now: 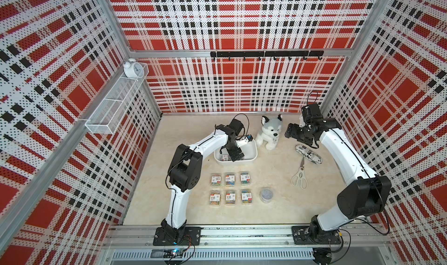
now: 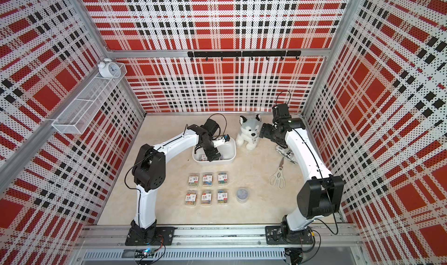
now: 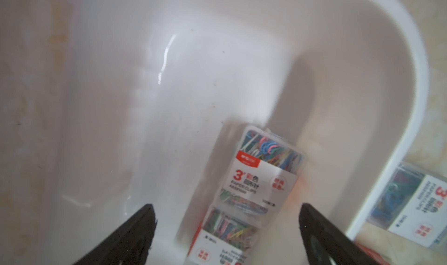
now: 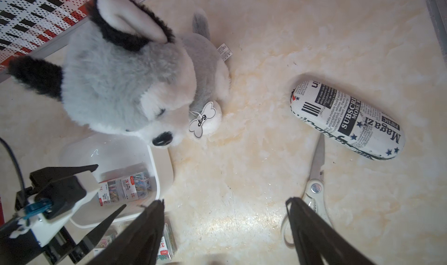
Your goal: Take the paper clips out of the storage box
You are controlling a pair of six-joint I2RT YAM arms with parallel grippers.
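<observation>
The white storage box stands in the middle of the table. In the left wrist view two clear cases of paper clips show on its floor: one whole case and a second case end to end with it, cut off by the frame's lower edge. My left gripper is open above the box, its fingers spread to either side of these cases and touching neither. Outside, in front of the box, several paper clip cases lie in two rows. Open and empty, my right gripper hangs over the table at the right.
A husky plush sits close by the box's right side. Scissors and a newsprint-patterned pouch lie on the right. A round clear container stands beside the case rows. Bare table lies between box and scissors.
</observation>
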